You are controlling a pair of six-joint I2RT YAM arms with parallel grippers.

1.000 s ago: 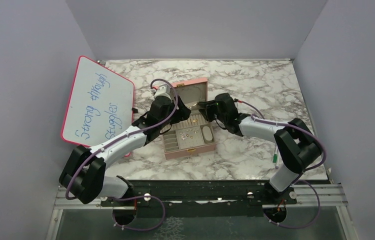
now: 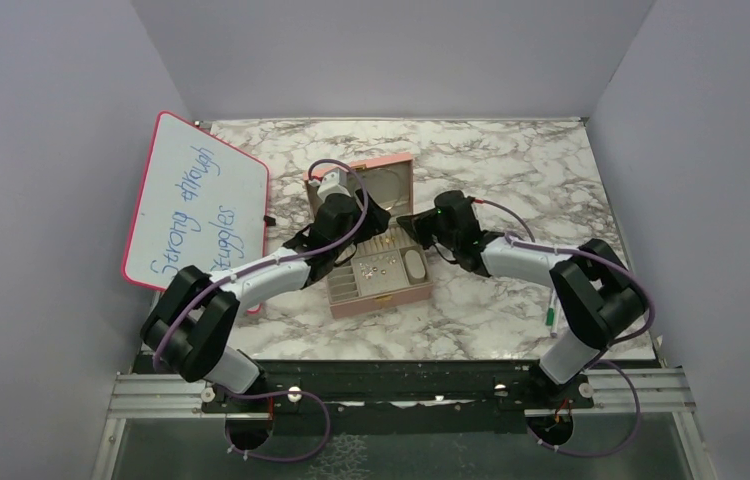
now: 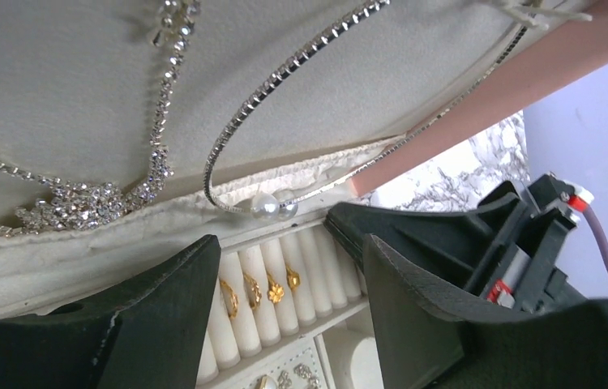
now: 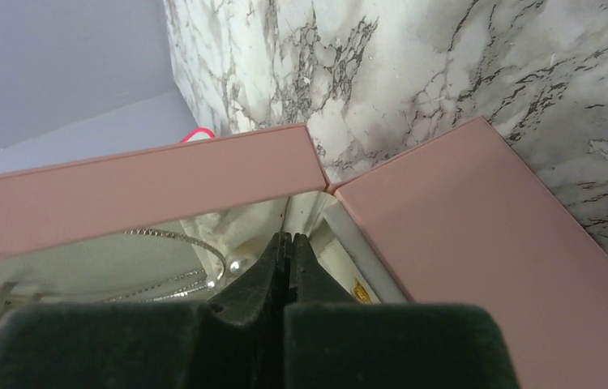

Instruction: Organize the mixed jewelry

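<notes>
A pink jewelry box [image 2: 381, 304] stands with its lid raised. Inside the lid, a silver chain necklace with two pearls [image 3: 265, 207] hangs in a loop by the pale fabric pouch edge. Left of it hangs a sparkling, bunched chain [image 3: 90, 203]. My left gripper faces the lid, fingers wide apart and empty. From the right, my right gripper reaches between lid and base with its fingertips together. The pearls [image 4: 234, 265] show just beside its tips; no jewelry is visible between them. Several gold rings [image 3: 275, 290] sit in the ring rolls.
Small earrings [image 2: 371, 268] lie on the box's middle panel, beside a round pale piece [image 2: 414, 265]. The lid's pink side wall [image 4: 163, 188] stands close to my right gripper. A whiteboard [image 2: 197, 205] leans at left; marble tabletop [image 2: 501, 160] is clear behind and right.
My right gripper's fingers have come together from apart. They missed the two pearls of the silver chain necklace and closed on nothing just beside them. In the top view, the left gripper has moved right, closer to the right one. The pearls remain by the pouch edge.
</notes>
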